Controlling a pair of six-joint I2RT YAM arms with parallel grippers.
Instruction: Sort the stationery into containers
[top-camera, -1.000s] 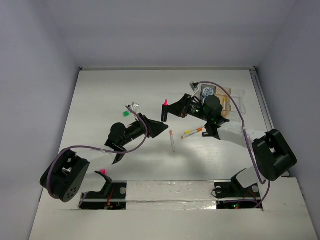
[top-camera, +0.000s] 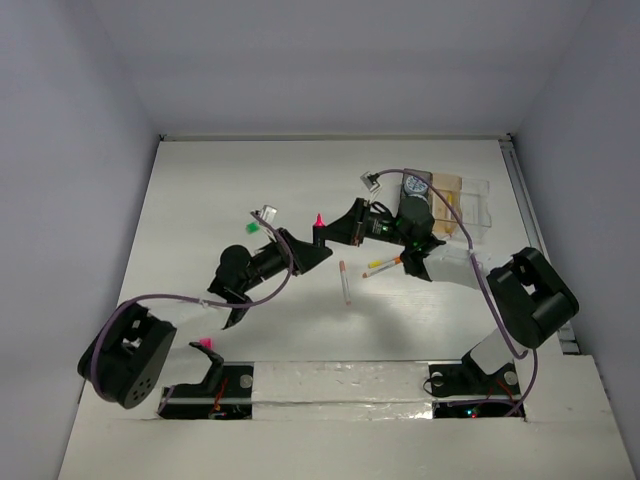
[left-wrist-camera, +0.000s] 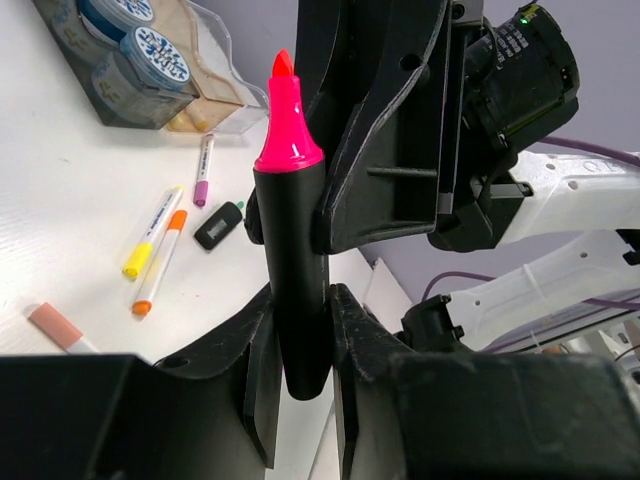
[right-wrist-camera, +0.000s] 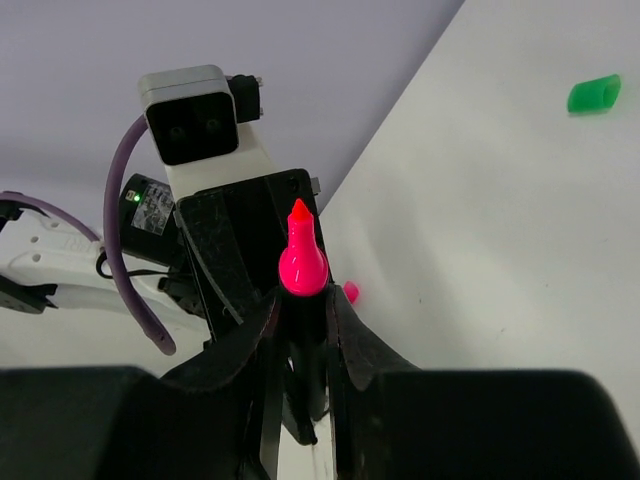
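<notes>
A black marker with a bright pink tip (left-wrist-camera: 290, 130) stands nearly upright in the air between the two grippers. My left gripper is shut on its lower black body. Higher up, the fingers of my right gripper are still around the same marker, just below the pink part; whether they press on it cannot be told. On the table lie a yellow marker (left-wrist-camera: 152, 232), an orange marker (left-wrist-camera: 160, 262), a purple-ended marker (left-wrist-camera: 204, 170), a black marker (left-wrist-camera: 218, 226) and a peach-ended marker (top-camera: 345, 282).
At the back right stand a compartment with blue-lidded jars (left-wrist-camera: 155, 55), a tan compartment (top-camera: 446, 198) and a clear one (top-camera: 477, 206). A green cap (top-camera: 252, 227) and a pink piece (top-camera: 206, 342) lie on the left side. Open table lies at the back left.
My right gripper came in from the right with the black marker, down to the left gripper's fingers, which now hold its lower part. The left arm has barely moved.
</notes>
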